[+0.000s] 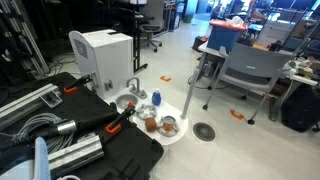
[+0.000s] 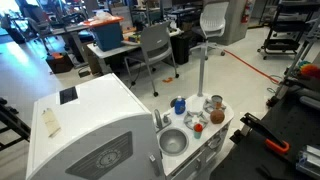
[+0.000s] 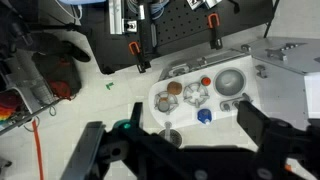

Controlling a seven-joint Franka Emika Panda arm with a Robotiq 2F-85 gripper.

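Seen from above in the wrist view, my gripper stands open, its dark fingers apart with nothing held between them. Beyond them is a small white counter [image 3: 150, 99] with a round metal sink [image 3: 229, 81] and a faucet [image 3: 235, 103]. On the counter are a blue bottle [image 3: 205, 115], a small red item [image 3: 206, 81], a wire rack [image 3: 195, 94], a brown round item [image 3: 174, 88] and a metal pot [image 3: 163, 103]. Exterior view 2 also shows the blue bottle [image 2: 178, 104], the red item [image 2: 198, 127] and the brown item [image 2: 217, 116]. I cannot make out the gripper clearly in either exterior view.
A black table [image 3: 110, 50] with orange-handled clamps [image 3: 135, 48] and cables borders the counter. A white cabinet [image 2: 95, 120] adjoins the sink end. A grey chair [image 1: 250, 68] stands on the floor behind. Open floor lies right of the counter in exterior view 1.
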